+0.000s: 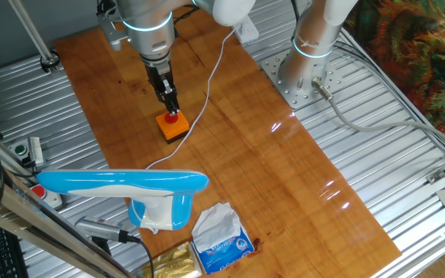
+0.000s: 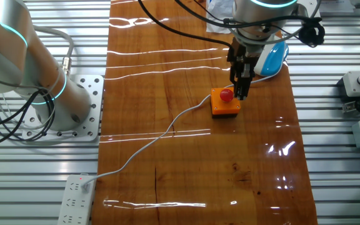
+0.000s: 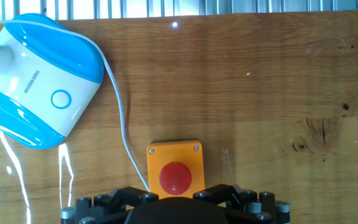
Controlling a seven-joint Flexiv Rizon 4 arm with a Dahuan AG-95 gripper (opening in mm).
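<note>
An orange box (image 2: 225, 103) with a round red button (image 2: 225, 95) on top sits on the wooden table. The wrist view has the red button (image 3: 175, 178) and its orange box (image 3: 156, 163) at bottom centre, partly covered by black gripper parts. My gripper (image 1: 173, 111) points down close over the button in exterior view 1. From the other side, the gripper (image 2: 238, 91) appears just right of the button. Contact with the button cannot be made out. Whether the gripper is open or shut is unclear, and nothing held shows.
A blue and white appliance (image 1: 161, 202) stands beyond the box. Tissues (image 1: 221, 238) and a gold packet (image 1: 174, 262) lie near it. A white cable (image 2: 167, 129) runs past the box to a power strip (image 2: 76, 199). Much of the table (image 1: 284, 208) is bare.
</note>
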